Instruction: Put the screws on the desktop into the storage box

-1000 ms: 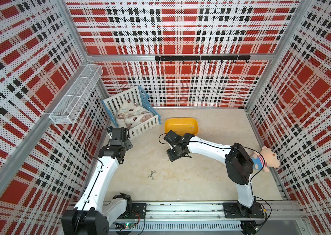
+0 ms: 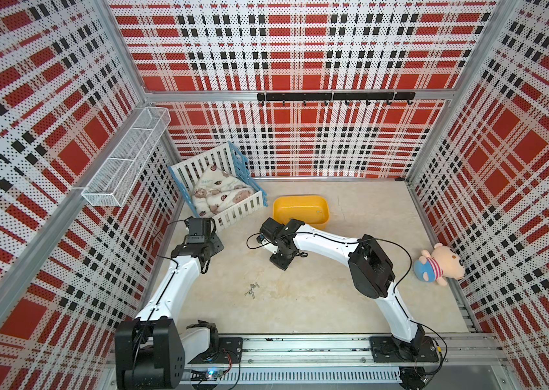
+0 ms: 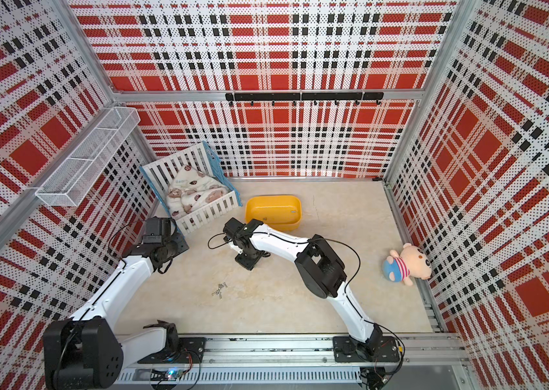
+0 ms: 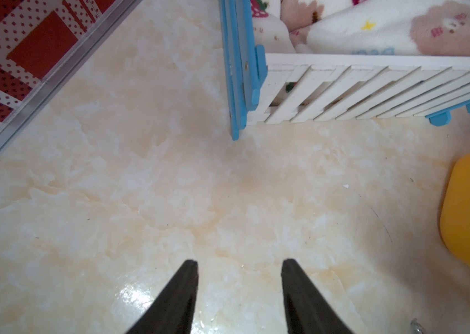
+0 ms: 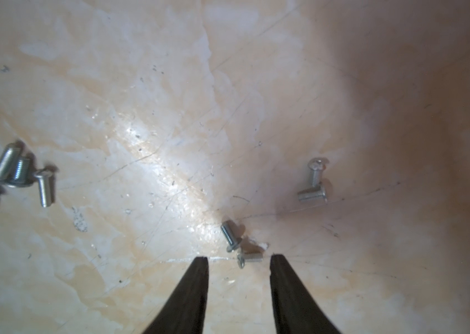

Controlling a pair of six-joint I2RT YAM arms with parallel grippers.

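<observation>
A cluster of silver screws (image 2: pixel 251 289) lies on the cream desktop at front left of centre. In the right wrist view there are a cluster of screws (image 5: pixel 7 164), a pair (image 5: pixel 314 193) and another pair (image 5: pixel 229 236). My right gripper hangs above this last pair, fingers apart, nothing seen held. The yellow storage box (image 3: pixel 273 202) stands behind it; a few small items appear inside. My left gripper is open and empty over bare desktop at the left, near the cot.
A white-and-blue toy cot (image 2: pixel 235 211) with a blanket fills the back left. A plush toy (image 2: pixel 439 266) lies at the right edge. A wire basket (image 2: pixel 118 169) hangs on the left wall. The desktop is clear at back right and front right.
My right arm has moved left, toward the middle of the desktop. My left arm has shifted slightly right and toward the front.
</observation>
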